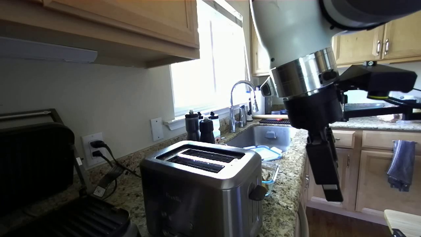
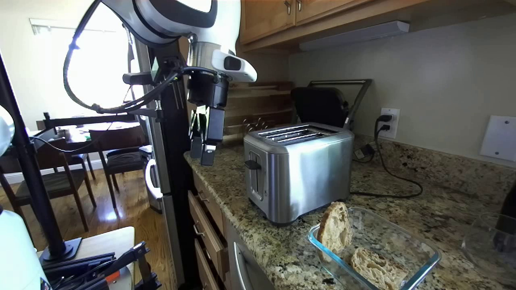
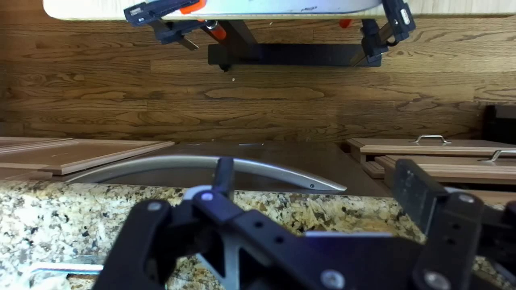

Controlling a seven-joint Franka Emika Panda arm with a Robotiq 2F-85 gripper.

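My gripper is open; the wrist view shows a wide, empty gap between its two fingers. It points down beside the lever side of a steel two-slot toaster, apart from it, with its fingertips near the counter's front edge. No bread shows in the toaster's slots. The toaster's dark lever sits high on its track. Beside the toaster is a clear glass dish. One bread slice leans upright at its near-toaster corner, and another slice lies lower in it.
An open black grill stands behind the toaster, and power cords run to the wall outlet. Dark bottles and a sink lie farther along the counter. Overhead cabinets hang above. Open floor lies in front of the counter.
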